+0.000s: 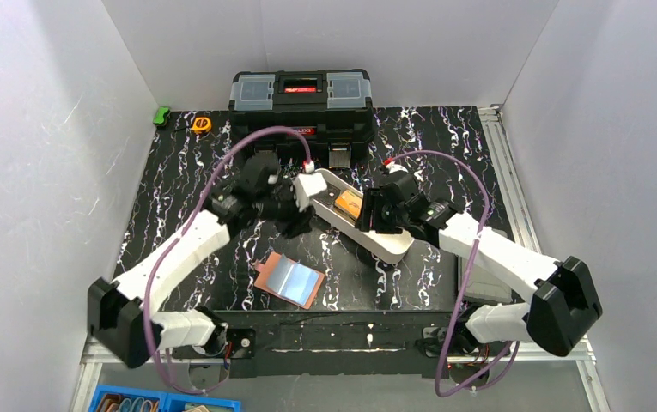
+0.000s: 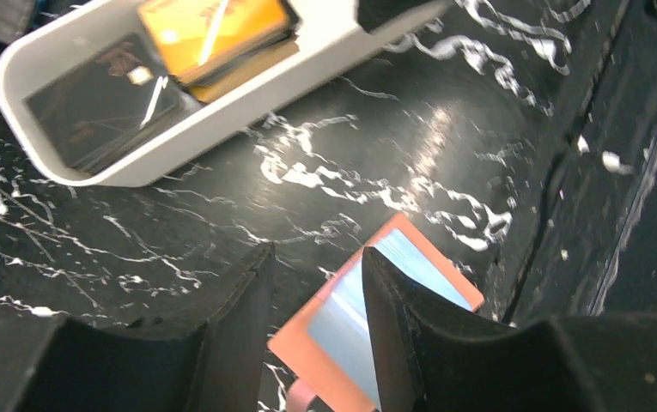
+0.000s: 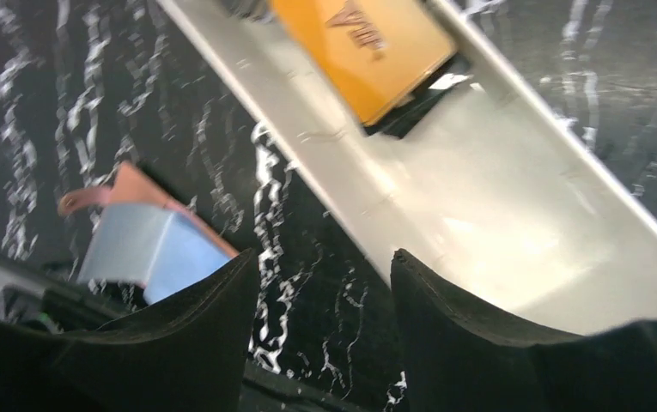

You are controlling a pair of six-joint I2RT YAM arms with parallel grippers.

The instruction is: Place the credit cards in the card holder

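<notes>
An open tan card holder (image 1: 269, 273) with clear blue-tinted sleeves (image 2: 368, 318) lies on the marble table near the front edge. Cards, an orange one (image 3: 363, 47) and dark ones (image 2: 101, 99), lie in a white tray (image 1: 376, 245). My left gripper hangs behind the holder, near the tray's left end, fingers slightly apart, empty. My right gripper is over the tray, by the orange card, fingers apart with nothing between them.
A black toolbox (image 1: 301, 112) stands at the back, a green object (image 1: 161, 116) and orange tape (image 1: 201, 124) at back left. A grey item (image 1: 483, 279) lies at front right, partly behind the right arm.
</notes>
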